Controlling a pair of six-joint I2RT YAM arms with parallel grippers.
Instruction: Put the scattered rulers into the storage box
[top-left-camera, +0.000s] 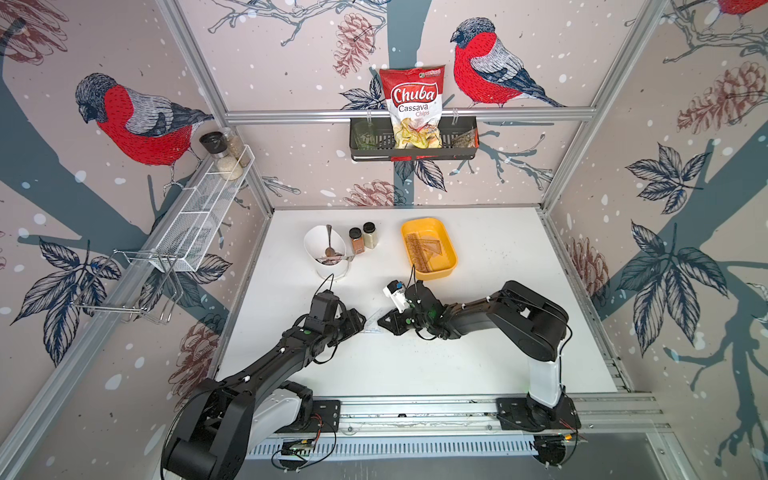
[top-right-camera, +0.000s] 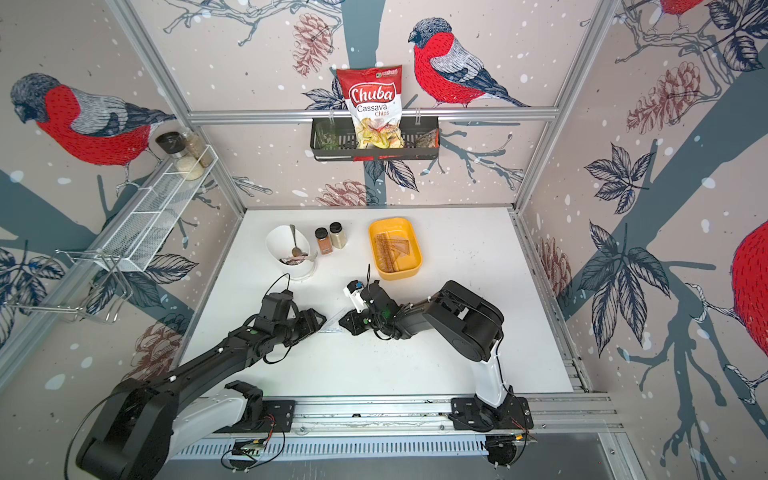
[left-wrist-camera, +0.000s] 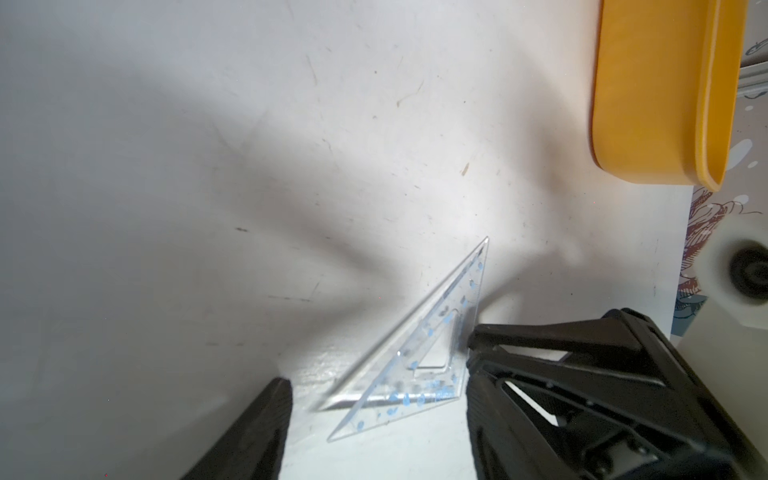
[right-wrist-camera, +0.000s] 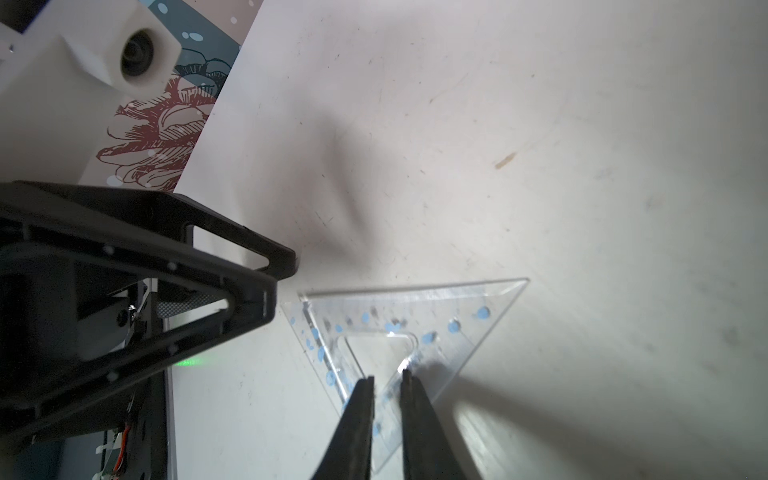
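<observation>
A clear triangular ruler with blue dots (left-wrist-camera: 448, 384) is at the middle of the white table, its edge doubled by a reflection. My right gripper is slightly open, a narrow gap between its fingers at one part of the ruler; whether they touch it is unclear. In the left wrist view, my left gripper stands wide open, with the ruler beyond and between its fingers. The yellow storage box (top-left-camera: 449, 254) stands behind the right arm; a brown ruler (top-left-camera: 417, 253) and a triangular one (top-left-camera: 432, 246) lie inside it.
A white bowl with utensils (top-left-camera: 314, 240) and two spice jars (top-left-camera: 357, 240) stand at the back left. The two grippers are close together at the ruler. Bare table lies in front and at the right.
</observation>
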